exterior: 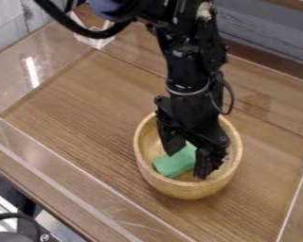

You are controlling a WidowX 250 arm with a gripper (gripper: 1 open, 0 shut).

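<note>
My black gripper (189, 144) is down inside a round light wooden bowl (188, 189), open, its fingers in the lower part of the bowl's interior. A green block (173, 164) lies on the bowl's floor toward the left, just below the gripper and partly hidden by it. Whether a finger touches the block I cannot tell.
The bowl stands on a wooden table (72, 123) with clear room to the left and right. Cables and dark parts lie beyond the lower left edge. A grey ledge runs along the back right.
</note>
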